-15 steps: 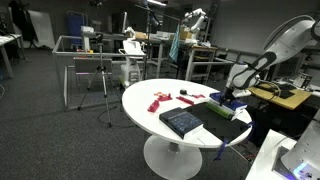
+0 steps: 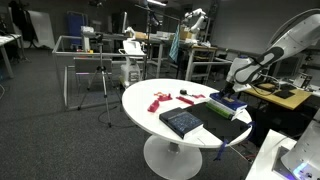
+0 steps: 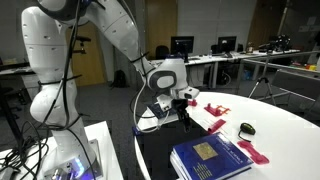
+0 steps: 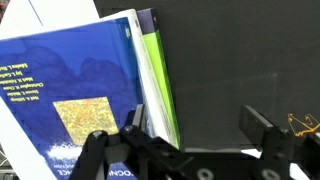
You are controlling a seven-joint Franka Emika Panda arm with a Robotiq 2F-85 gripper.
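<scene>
In the wrist view, a blue book (image 4: 75,85) with yellow print lies at the left, partly covered by one finger. Along its right edge run a white strip and a green book edge (image 4: 157,75). My gripper is open, one finger over the blue book's side and the other over the dark mat (image 4: 215,60); nothing shows gripped between them. From the first exterior view, the gripper end (image 2: 241,88) is close to the blue book (image 2: 228,102), above the right part of the table. Whether it touches the book cannot be told.
A large thick dark-blue book (image 3: 212,157) lies at the table's near edge in the second exterior view. Red items (image 2: 160,103) and a black-and-yellow tape measure (image 3: 246,131) are on the white table (image 2: 140,105). Some white tabletop is clear.
The arm's wrist has risen a little and shifted slightly right in the first exterior view. The large dark-blue book and the red items have stayed put.
</scene>
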